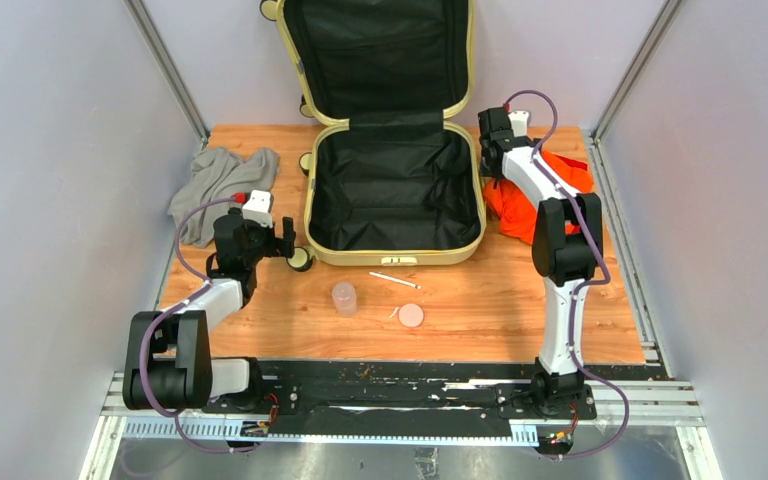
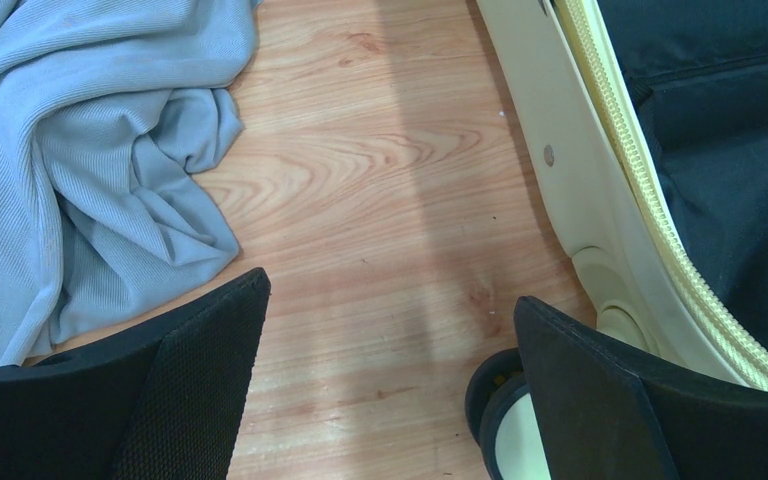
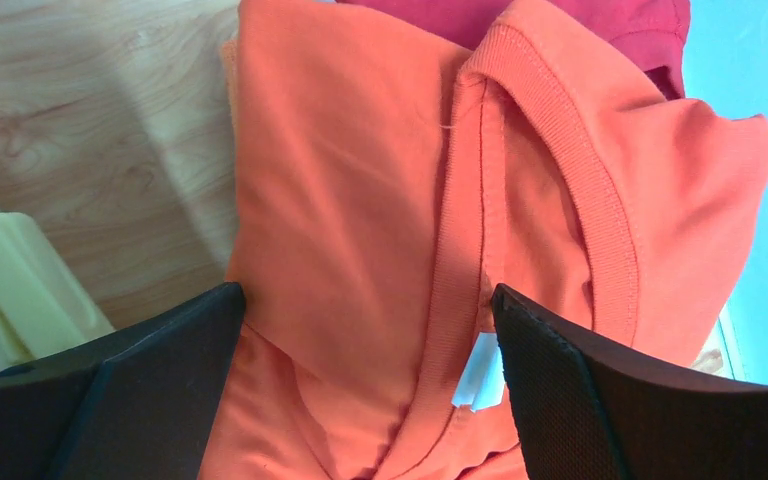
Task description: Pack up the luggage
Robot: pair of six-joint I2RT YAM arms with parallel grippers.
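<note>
An open suitcase [image 1: 395, 195] with yellow rim and dark lining stands at the back middle. Orange clothing [image 1: 520, 210] lies right of it, with maroon cloth [image 3: 610, 15] at its far edge. My right gripper is open right over the orange clothing, fingertips at the fabric. Grey clothing [image 1: 220, 185] lies at the back left. My left gripper is open above bare wood between that clothing and the suitcase's left side, nothing between its fingers.
A clear pink cup [image 1: 344, 298], a white stick [image 1: 394, 280] and a round pink item [image 1: 411, 315] lie in front of the suitcase. The front table is otherwise clear. Walls enclose the sides and back.
</note>
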